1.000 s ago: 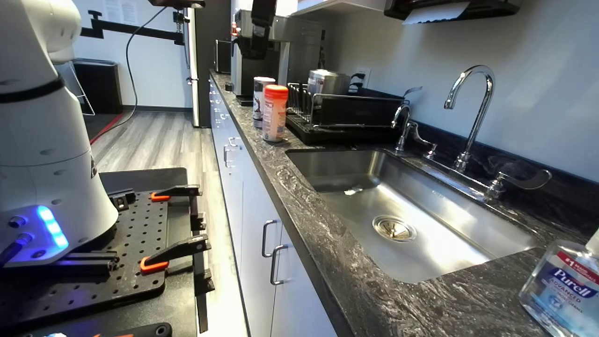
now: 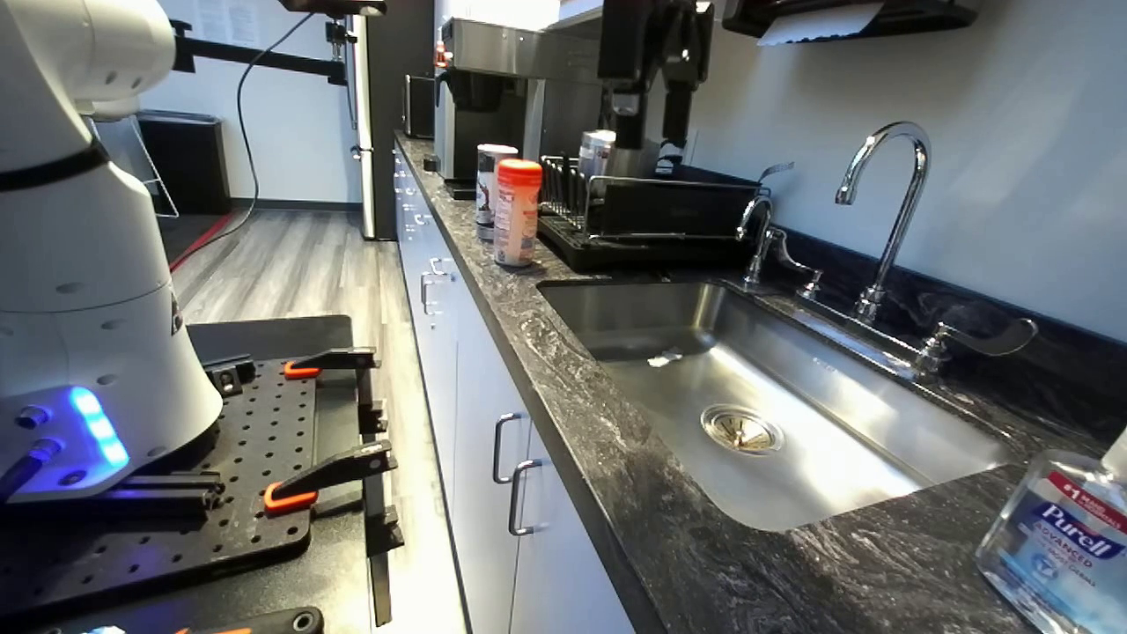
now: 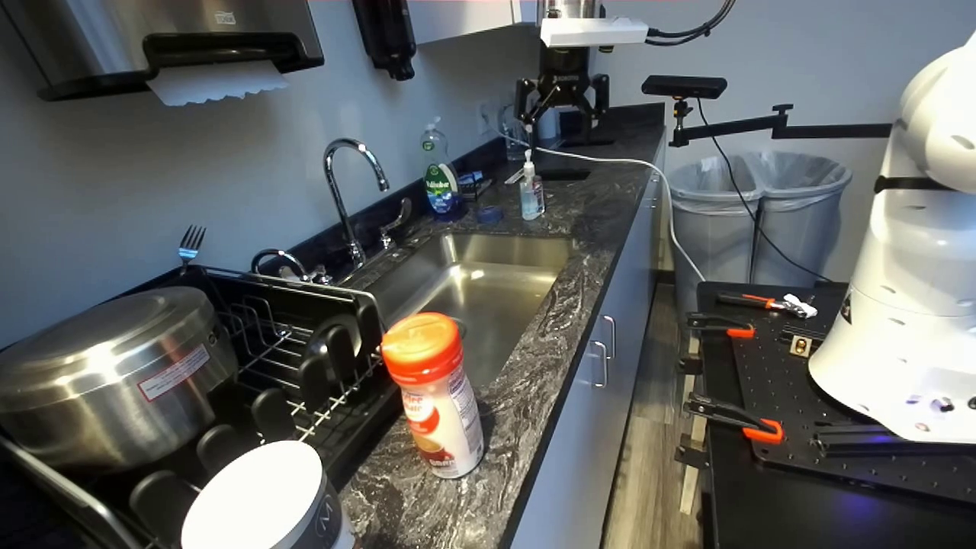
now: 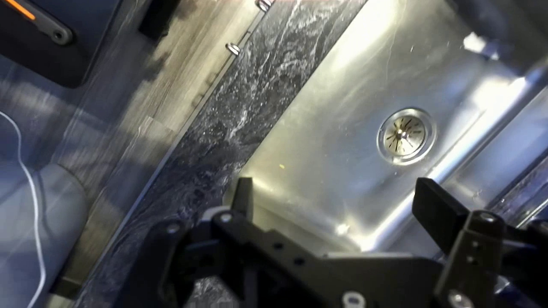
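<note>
My gripper is open, its black fingers wide apart with nothing between them. In the wrist view it hangs above the steel sink (image 4: 329, 138), whose round drain (image 4: 404, 136) lies beyond the fingertips. Exterior view 1 has the gripper (image 2: 652, 137) high at the top, in front of the dish rack (image 2: 676, 206) in the picture. From exterior view 2 it shows above the far end of the counter, higher than the sanitizer bottle (image 3: 532, 194). An orange-lidded creamer canister (image 3: 435, 402) stands upright on the counter beside the rack.
A white-lidded canister (image 3: 261, 503) and a steel pot (image 3: 119, 370) are at the near end. The faucet (image 2: 898, 211) rises behind the sink, with a dish soap bottle (image 3: 441, 178) nearby. White scraps (image 2: 665, 359) lie in the otherwise empty sink.
In exterior view 1 my gripper has moved to the right, from before the coffee machine to before the dish rack, and looks larger. The counter objects have stayed put.
</note>
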